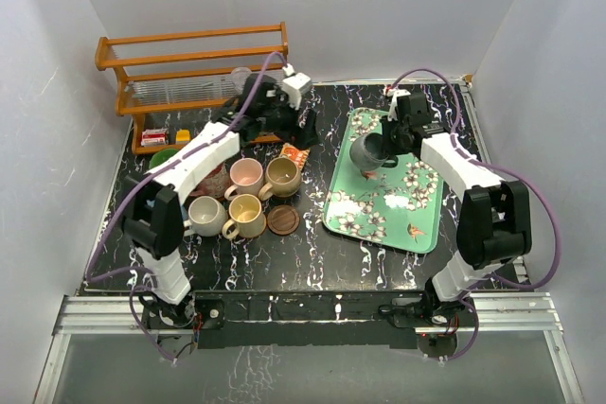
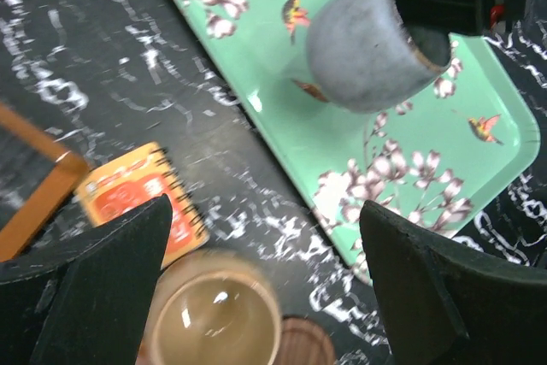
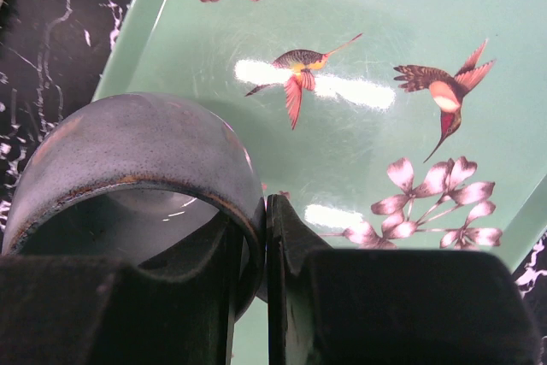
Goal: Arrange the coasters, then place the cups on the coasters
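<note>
A grey cup [image 1: 365,154] is held by its rim over the green tray [image 1: 398,224]; in the right wrist view the cup [image 3: 128,138] is tilted, with my right gripper shut on it. My left gripper [image 1: 301,131] hangs open above the orange notepad [image 2: 137,185], left of the tray. A round wooden coaster [image 1: 282,219] lies bare beside the tan mug [image 1: 282,175], partly seen at the bottom of the left wrist view.
Several other mugs, such as the yellow one [image 1: 246,215], crowd the left. A wooden rack [image 1: 189,52] stands at the back. The dark counter is clear in front of the coaster.
</note>
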